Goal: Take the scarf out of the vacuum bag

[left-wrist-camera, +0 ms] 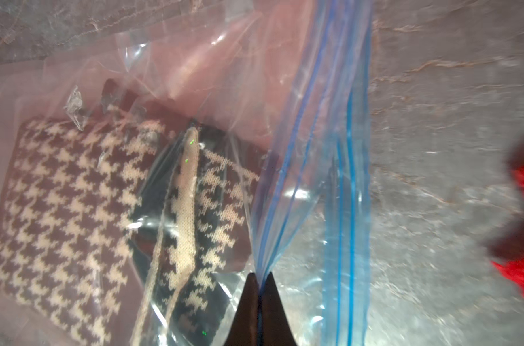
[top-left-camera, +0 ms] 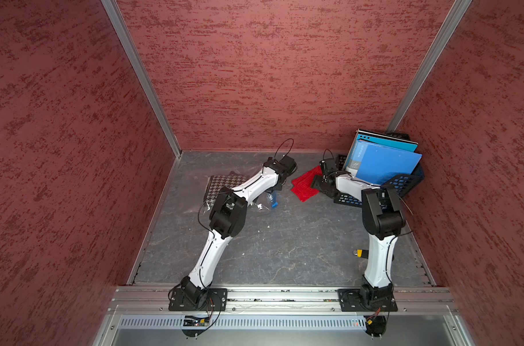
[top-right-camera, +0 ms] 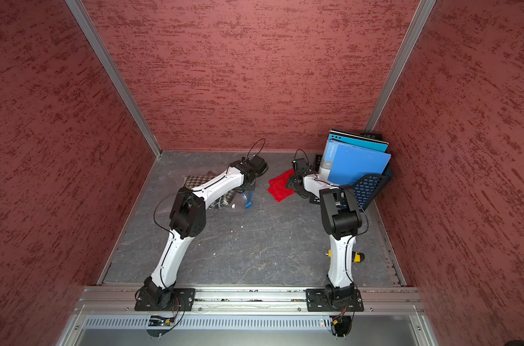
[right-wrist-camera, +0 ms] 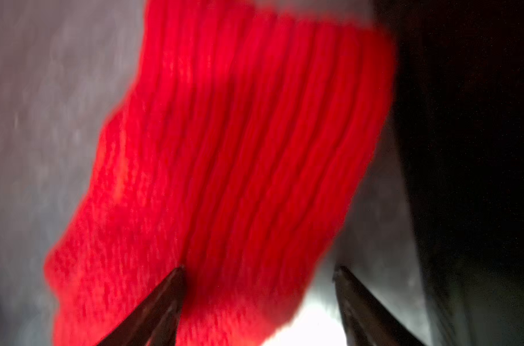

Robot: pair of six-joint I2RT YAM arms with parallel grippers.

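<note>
The clear vacuum bag (left-wrist-camera: 60,92) lies on the floor with a houndstooth knit (left-wrist-camera: 66,213) inside it and a blue zipper strip along its right edge. My left gripper is shut on the bag's plastic beside the zipper. A red ribbed knit cloth (right-wrist-camera: 227,161), likely the scarf, lies outside the bag, to its right (top-left-camera: 305,184). My right gripper hangs over this red cloth, blurred, its fingers part open with nothing seen held between them.
A black crate (top-left-camera: 403,184) holding blue folders stands at the back right, close to my right arm. A yellow-black tool (top-right-camera: 357,257) lies by the right arm's base. The front middle of the floor is clear.
</note>
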